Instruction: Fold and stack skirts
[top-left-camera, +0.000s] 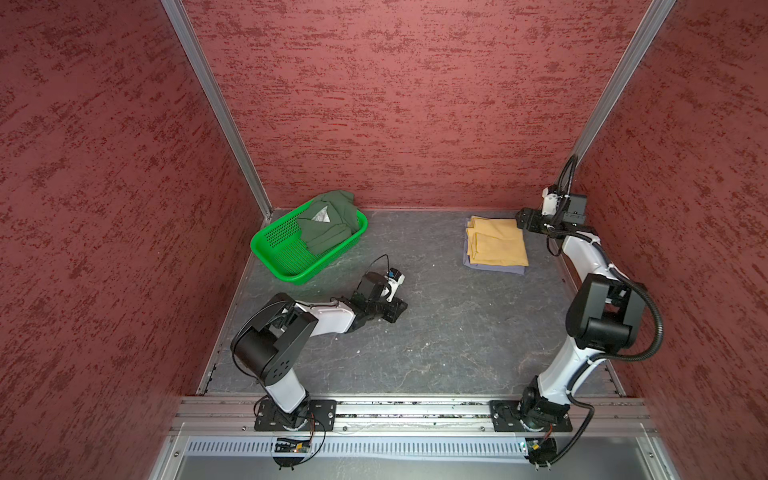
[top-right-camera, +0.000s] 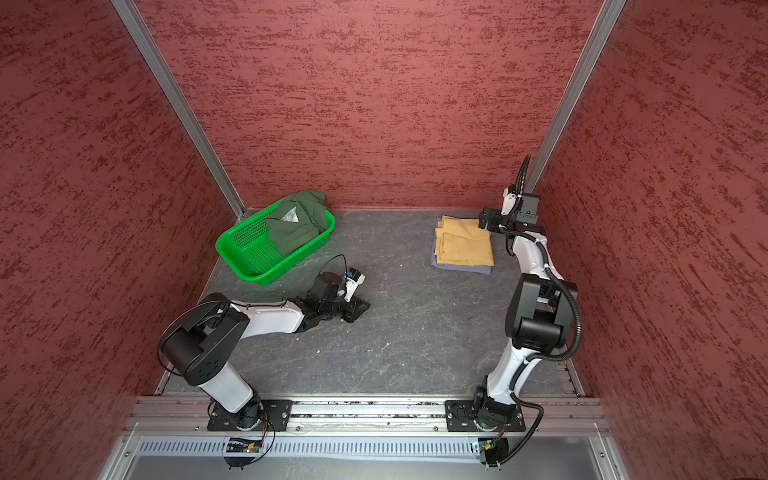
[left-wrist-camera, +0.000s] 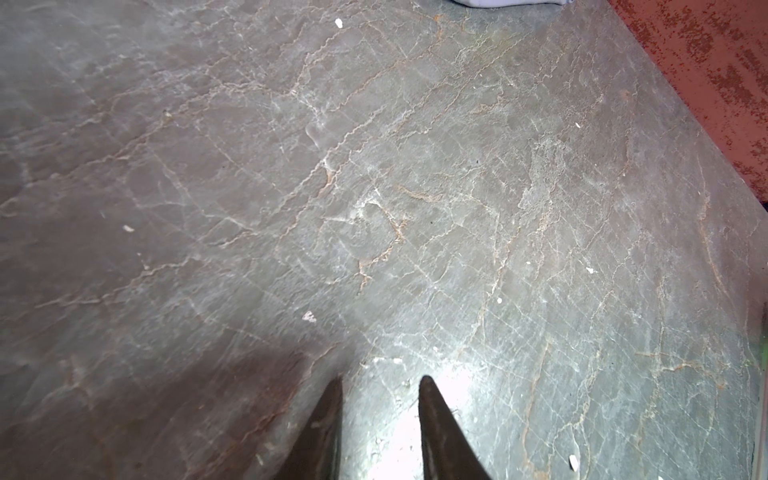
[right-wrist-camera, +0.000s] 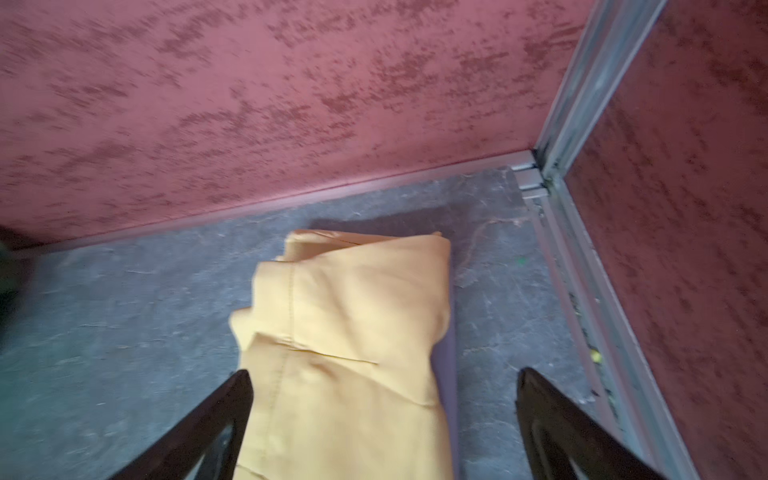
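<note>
A folded yellow skirt (top-left-camera: 496, 242) lies on a folded bluish-grey skirt (top-left-camera: 497, 269) at the back right of the table. In the right wrist view the yellow skirt (right-wrist-camera: 352, 344) shows wrinkles and a raised far end. Just above and right of this stack, my right gripper (top-left-camera: 524, 219) stands open, with its fingers (right-wrist-camera: 552, 424) spread wide and holding nothing. A dark green skirt (top-left-camera: 329, 224) hangs partly over the rim of the green basket at the back left. Over the bare table centre, my left gripper is part open and empty.
The green basket (top-left-camera: 268, 254) stands at the back left near the wall. Bare table (top-left-camera: 432, 336) stretches across the centre and front. Red walls close in the back and both sides, with the right arm near the right wall.
</note>
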